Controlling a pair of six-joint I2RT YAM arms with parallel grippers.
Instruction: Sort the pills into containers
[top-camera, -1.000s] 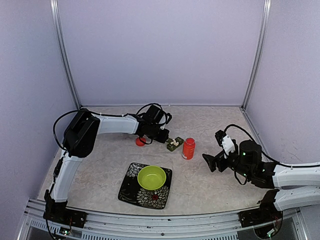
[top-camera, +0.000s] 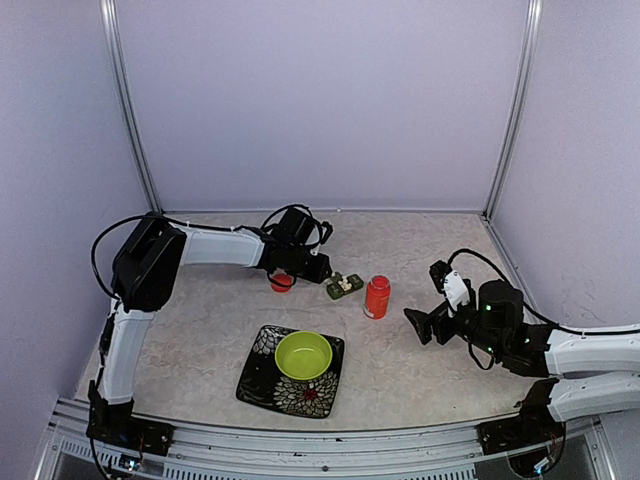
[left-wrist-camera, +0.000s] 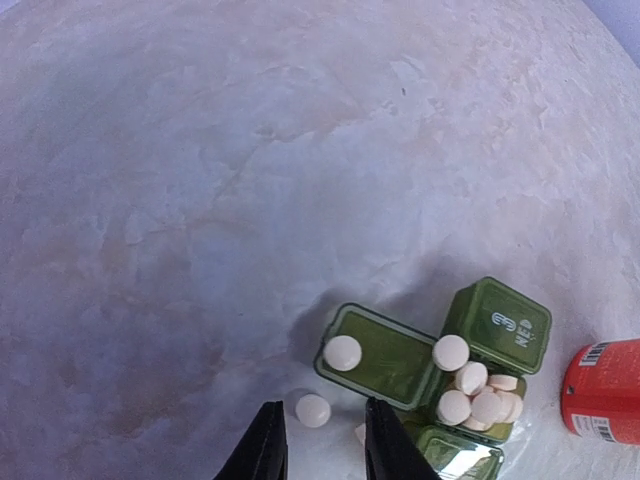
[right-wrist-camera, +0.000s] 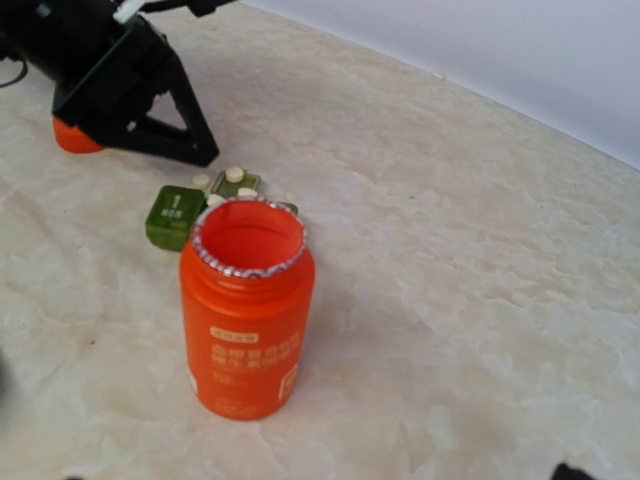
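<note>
The green pill box (left-wrist-camera: 388, 384) has one white pill (left-wrist-camera: 342, 352) in its left compartment and a heap of pills (left-wrist-camera: 481, 402) in the one to the right. Outside it, a loose pill (left-wrist-camera: 313, 411) lies on the table. My left gripper is open, its fingertips on either side of that pill's line in the left wrist view, and nothing is gripped. Another pill (left-wrist-camera: 361, 434) shows partly behind the right-hand finger. Over to the right of the table, my right gripper (top-camera: 428, 327) stands open and empty, away from the box.
An open orange bottle (right-wrist-camera: 246, 330) stands right of the pill box. A red cap (top-camera: 282, 283) lies beneath the left arm. At the front, a green bowl (top-camera: 304, 356) sits on a black patterned tray (top-camera: 262, 394). The table behind the box is bare.
My left arm has drawn back a little to the left, and more of the pill box shows in the top view. The right arm, bottle, bowl and tray stay put.
</note>
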